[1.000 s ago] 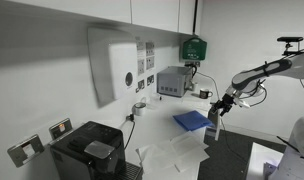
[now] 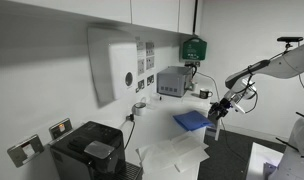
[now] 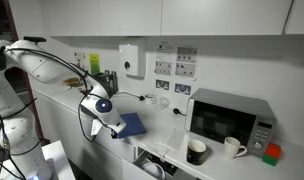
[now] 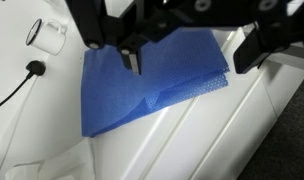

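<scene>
A blue cloth [image 4: 152, 85] lies spread on the white counter, its near corner folded over in the wrist view. The same blue cloth [image 2: 192, 120] shows near the counter's front edge in exterior view 1, and the blue cloth [image 3: 132, 125] appears beside the arm in exterior view 2. Over the cloth's edge, my gripper stands open, its dark fingers wide apart and nothing held between them. From the side, the gripper [image 2: 214, 112] is close to the cloth's right end; whether it touches the fabric I cannot tell.
A white mug [image 4: 47, 36] and a black plug with a cable [image 4: 34, 69] lie left of the cloth. The microwave [image 3: 230, 120], black mug [image 3: 196, 152] and white cup [image 3: 234, 148] stand farther along. An open drawer [image 3: 152, 168] juts out below the counter.
The arm has moved down toward the blue cloth, its gripper coming nearer the counter edge. The cloth shows no clear movement.
</scene>
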